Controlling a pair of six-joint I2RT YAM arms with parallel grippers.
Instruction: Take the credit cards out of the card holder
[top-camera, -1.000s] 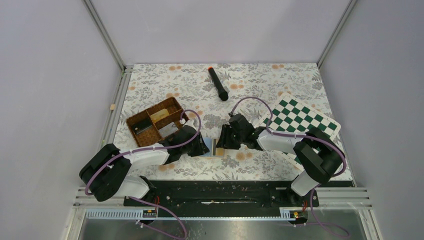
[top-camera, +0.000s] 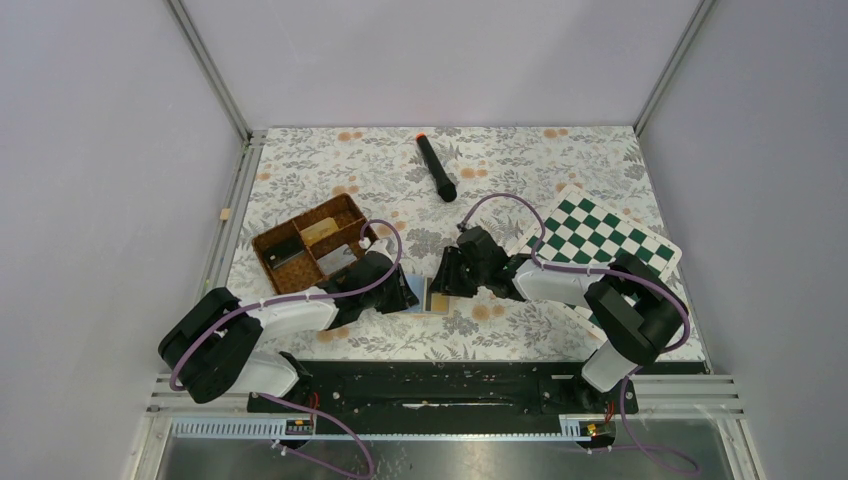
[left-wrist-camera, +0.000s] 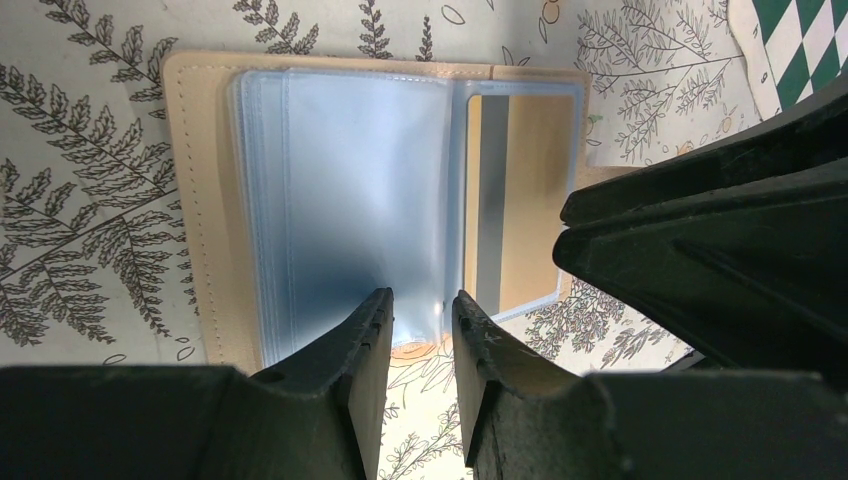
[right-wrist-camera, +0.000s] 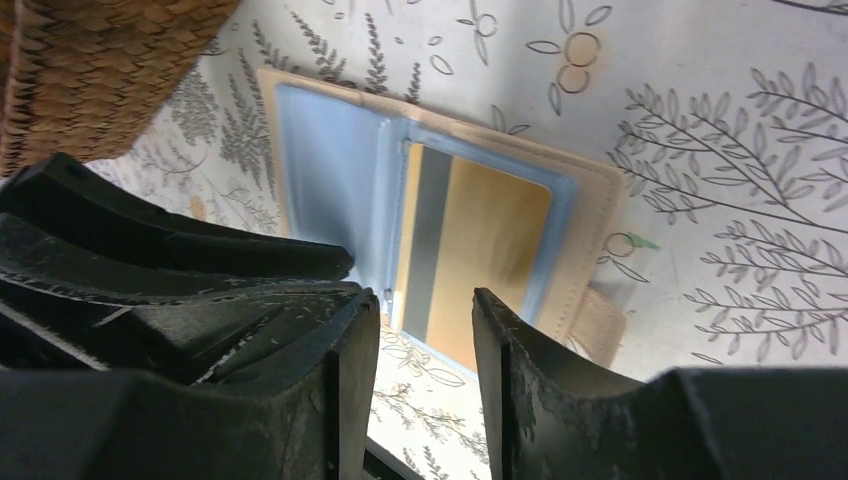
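Note:
The card holder (left-wrist-camera: 190, 180) lies open on the table, beige outside with clear bluish sleeves inside. A gold card with a dark stripe (right-wrist-camera: 490, 225) sits in its right-hand sleeve. At the holder's left half is my left gripper, its fingertips apart over the near edge of the blue sleeves (left-wrist-camera: 365, 180); nothing is clearly held between them. My right gripper is open over the gold card's sleeve, one fingertip close to the fold and the other above the card. Whether either gripper touches the holder cannot be made out.
A woven basket (top-camera: 295, 233) with compartments holding several cards stands at the left. A black microphone (top-camera: 437, 168) lies at the back, a green-white checkered board (top-camera: 600, 240) at the right. Both grippers stand very close together. The back of the table is mostly free.
The left arm and the other objects look unmoved.

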